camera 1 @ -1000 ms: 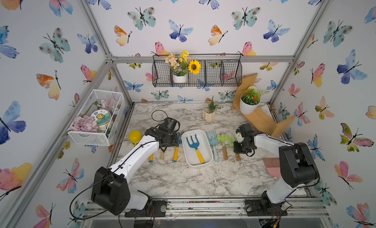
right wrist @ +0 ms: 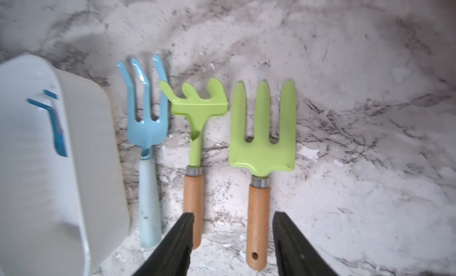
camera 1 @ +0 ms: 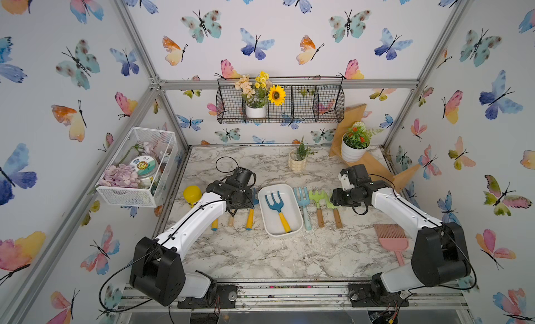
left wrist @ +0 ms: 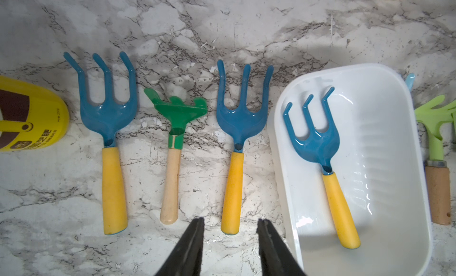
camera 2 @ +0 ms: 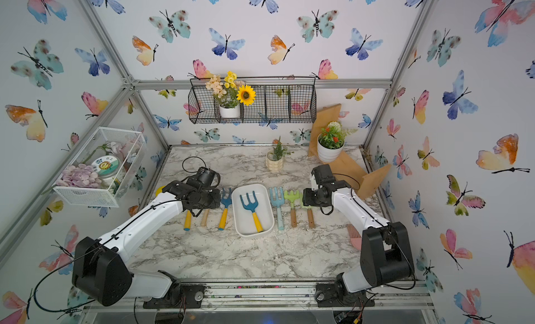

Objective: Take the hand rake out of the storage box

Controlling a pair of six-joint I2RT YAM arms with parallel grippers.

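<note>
A blue hand rake with yellow handle (left wrist: 339, 207) lies inside the white storage box (left wrist: 394, 200), centre of the table. My left gripper hangs just left of the box, above a row of loose tools: two more blue rakes (left wrist: 242, 119) and a green one (left wrist: 176, 112). Its fingers stand apart with nothing between them. My right gripper is right of the box, open and empty, over a pale blue fork (right wrist: 148, 190) and two light green tools (right wrist: 261, 152).
A yellow can (left wrist: 33, 114) sits at the left, a pink brush (camera 1: 393, 240) at the right. Potted plants (camera 1: 354, 151) and a wooden stand (camera 1: 404, 176) are at the back right. A white basket (camera 1: 136, 193) hangs on the left wall.
The right arm has risen and shifted outward, its elbow now further to the right, with the gripper slightly higher over the tools. The left arm has not visibly moved.
</note>
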